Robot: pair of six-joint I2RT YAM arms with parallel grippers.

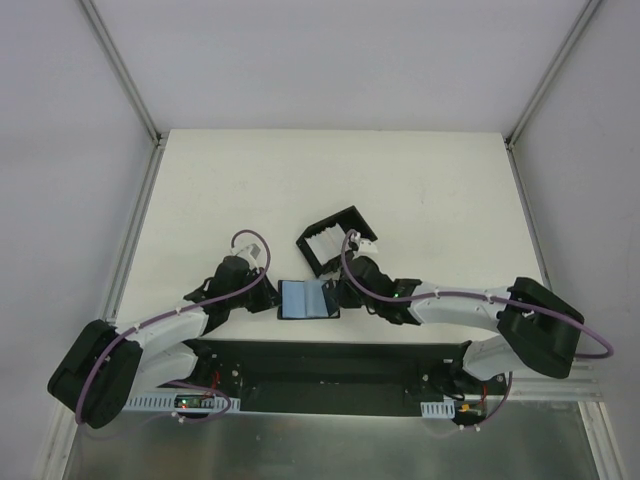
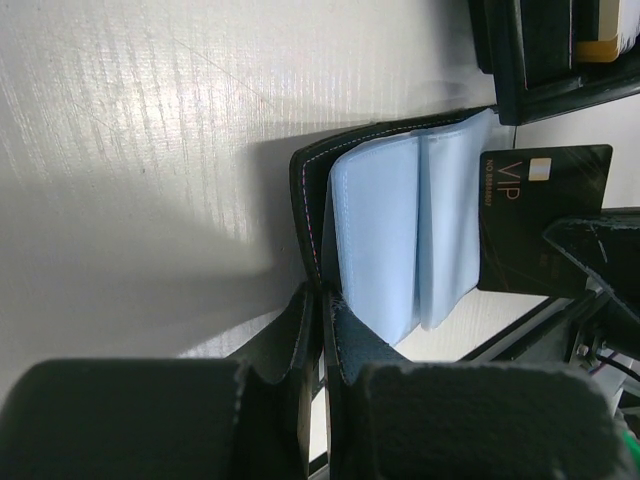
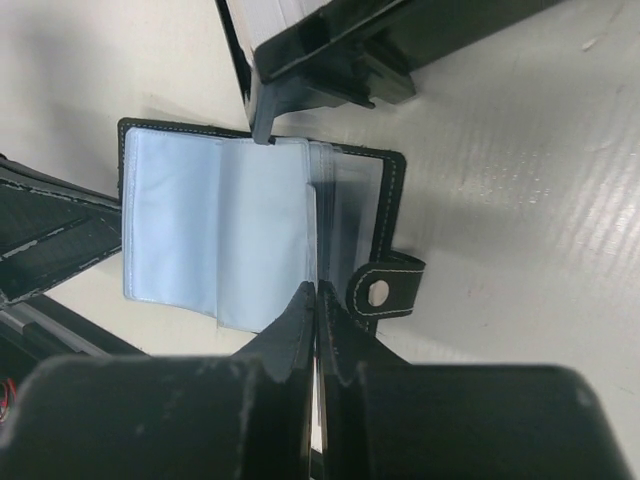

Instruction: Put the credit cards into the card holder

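The open card holder [image 1: 305, 299] lies flat near the table's front edge, black outside with pale blue sleeves [image 2: 380, 225]. At its left edge my left gripper is shut, with the thin black cover running between the fingertips. A black VIP credit card [image 2: 540, 205] stands on edge by the right-hand sleeves, and my right gripper is shut on it. In the right wrist view the card [image 3: 312, 230] shows only as a thin edge over the clear sleeves. Whether its edge has entered a sleeve, I cannot tell.
Behind the holder sits a black box [image 1: 352, 216] with several white cards [image 1: 325, 243] in it, its near corner close to the holder's back edge. A strap with a snap [image 3: 378, 293] sticks out on the holder's right. The table's back half is clear.
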